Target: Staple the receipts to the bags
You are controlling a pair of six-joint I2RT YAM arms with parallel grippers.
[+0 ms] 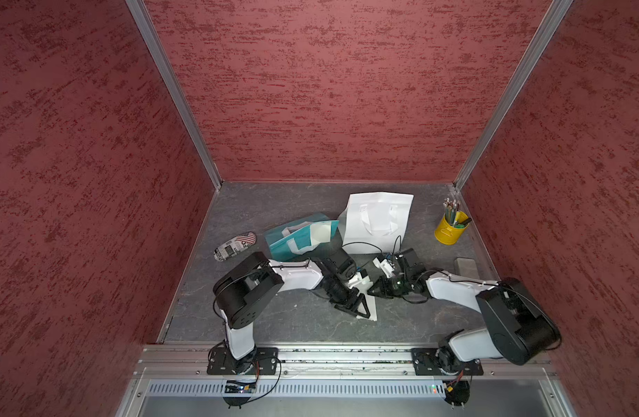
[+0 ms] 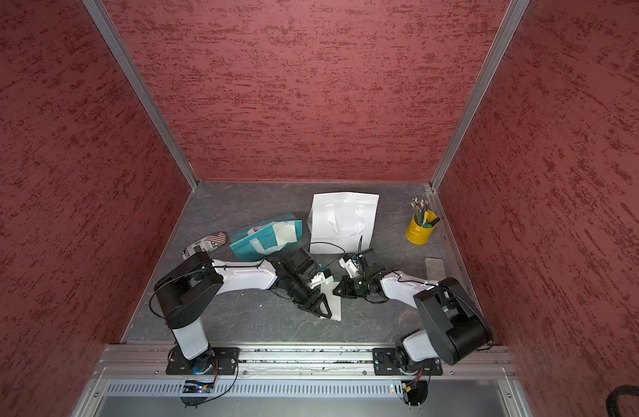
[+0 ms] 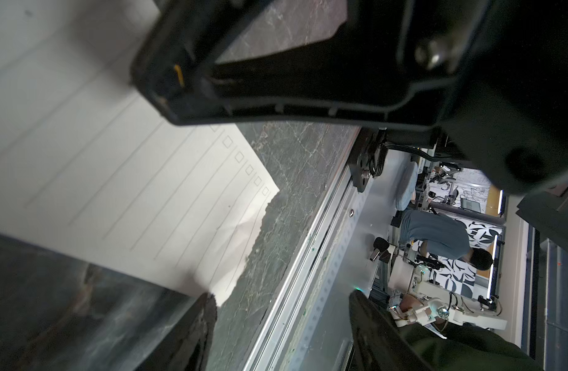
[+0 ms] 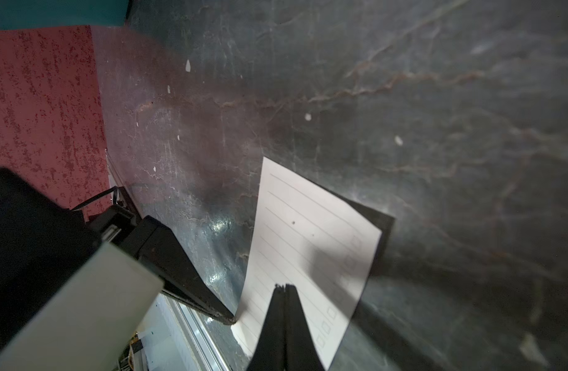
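A white lined paper slip with checkboxes (image 3: 172,204) lies on the grey table, its far corner (image 4: 370,235) slightly raised. My left gripper stands open at the slip's torn near end, one finger (image 3: 194,334) by its corner. My right gripper is shut above the slip, nothing visible between its fingertips; whether it touches the paper I cannot tell. The teal bag (image 1: 284,250) leans at the back left, a cream slip (image 1: 321,232) on its face. Right of it is the white bag (image 1: 396,215). No stapler can be made out.
A printed can-like object (image 1: 234,246) lies on the left. At the right stand a yellow cup (image 1: 447,232) of pens and a grey block (image 1: 465,267). The two grippers are very close together. The front table edge is clear.
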